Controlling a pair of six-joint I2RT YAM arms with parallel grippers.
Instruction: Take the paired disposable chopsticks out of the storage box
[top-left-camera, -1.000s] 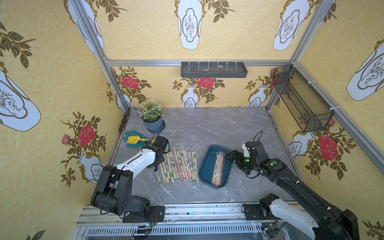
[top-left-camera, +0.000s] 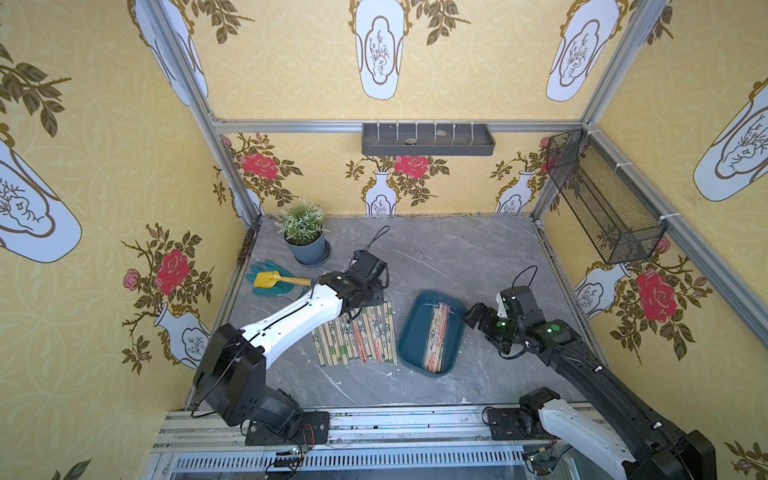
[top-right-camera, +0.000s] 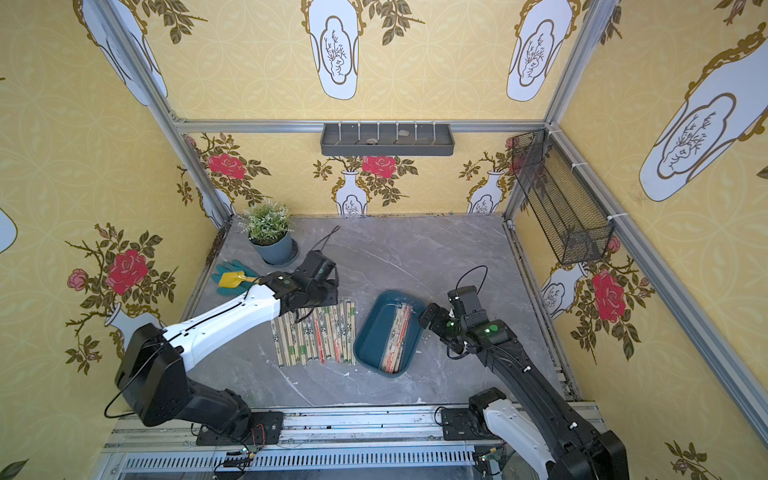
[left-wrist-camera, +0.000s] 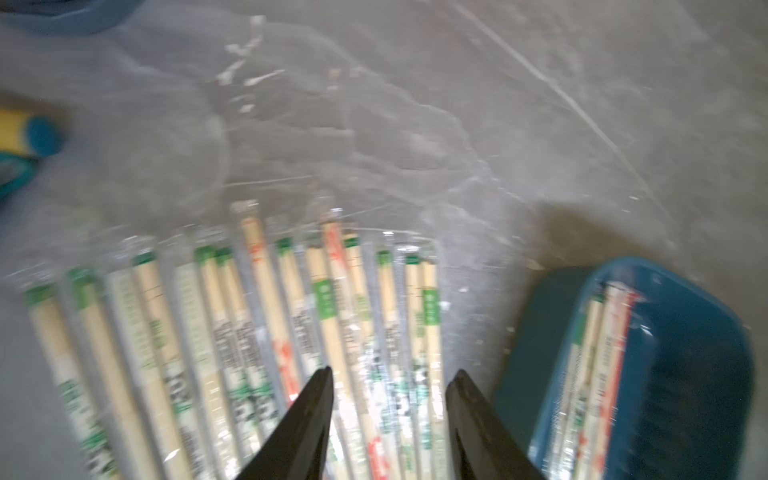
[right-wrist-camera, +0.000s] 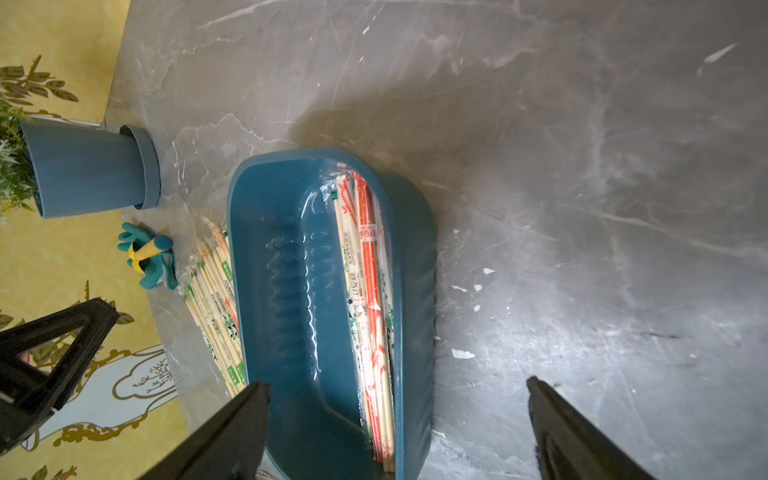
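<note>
A blue storage box (top-left-camera: 411, 342) stands on the grey table, with a few wrapped chopstick pairs (right-wrist-camera: 364, 280) lying lengthwise along one side wall. To its left, many wrapped chopstick pairs (top-left-camera: 352, 336) lie in a row on the table, partly covered by my left arm in the top left view. Above the far end of that row is my left gripper, open, nothing between its fingers; the row runs beneath it in the left wrist view. My right gripper stands open and empty at the box's right wall, its fingertips apart on either side of that wall in the right wrist view.
A potted plant (top-left-camera: 304, 232) and a yellow trowel (top-left-camera: 272, 280) on a teal glove (top-left-camera: 260, 269) stand at the back left. A wire basket (top-left-camera: 608, 200) hangs on the right wall, a grey rack (top-left-camera: 428, 140) at the back. The table behind the box is clear.
My left arm has stretched to the right, from the left end of the chopstick row toward its right part. The right gripper has shifted slightly right. The box has not moved.
</note>
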